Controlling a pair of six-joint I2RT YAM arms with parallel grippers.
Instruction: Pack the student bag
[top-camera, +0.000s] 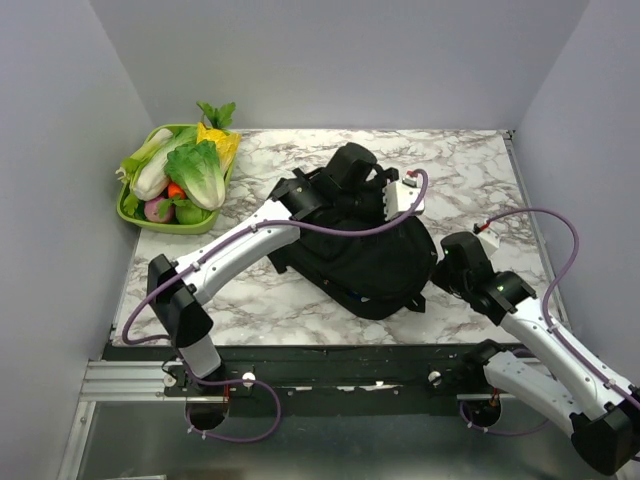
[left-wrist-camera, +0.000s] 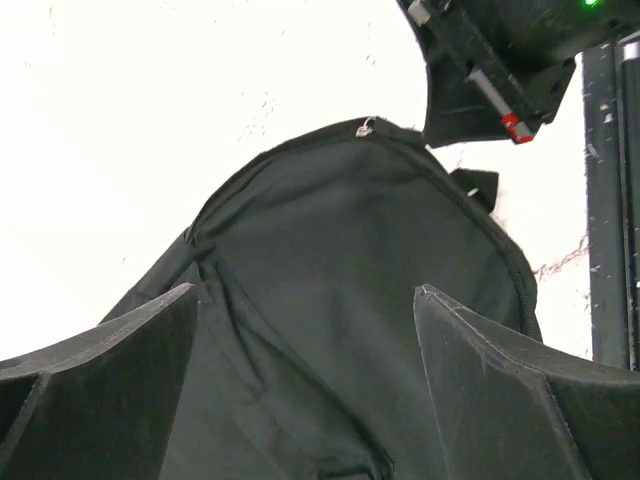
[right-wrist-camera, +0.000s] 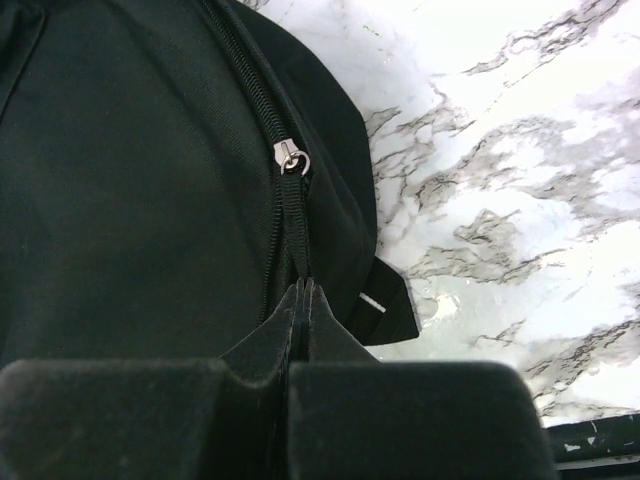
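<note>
A black bag (top-camera: 370, 265) lies on the marble table, its front corner toward the right arm. My left gripper is open above the bag, with dark fabric in view below its spread fingers. At the bag's right edge, my right gripper is shut on the zipper's pull strap (right-wrist-camera: 296, 225), which runs from the metal slider (right-wrist-camera: 288, 155) to its fingertips. The slider (left-wrist-camera: 365, 128) also shows in the left wrist view. Most of the bag's far part is hidden by the left arm from above.
A green basket (top-camera: 185, 228) of vegetables stands at the back left. Bare marble (top-camera: 475, 160) lies behind and to the right of the bag. The table's dark front edge (top-camera: 330, 358) runs close in front of it.
</note>
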